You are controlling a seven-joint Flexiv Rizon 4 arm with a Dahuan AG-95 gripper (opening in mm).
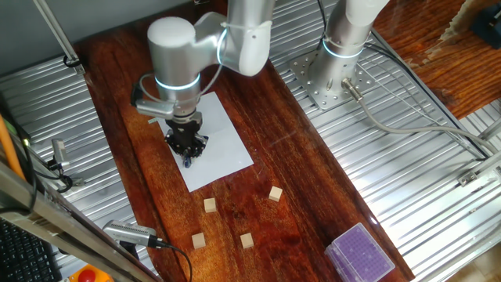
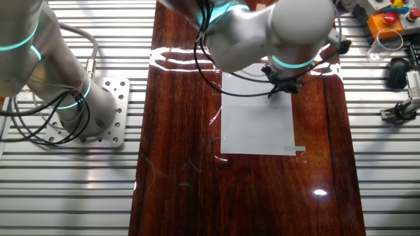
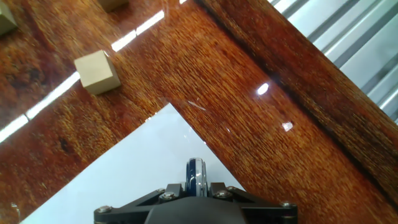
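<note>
A dark blue pen-like object with a shiny, clear-looking end (image 3: 196, 174) pokes out from between the fingers of my gripper, which is shut on it. In exterior view 1 the gripper (image 1: 188, 142) hangs over the left part of a white paper sheet (image 1: 223, 149), and the tip of the pen-like object (image 1: 187, 163) points down at the sheet. Whether that tip touches the paper I cannot tell. From exterior view 2, the arm and its cables largely cover the gripper (image 2: 283, 82) above the top of the sheet (image 2: 256, 128).
Several wooden cubes, one of them a pale cube (image 1: 210, 205), lie on the brown table off the paper's near edge. A purple-lidded box (image 1: 362, 252) stands at the table's near right. Green patterned tape (image 2: 294, 149) is at one paper corner. Bare wood lies right of the sheet.
</note>
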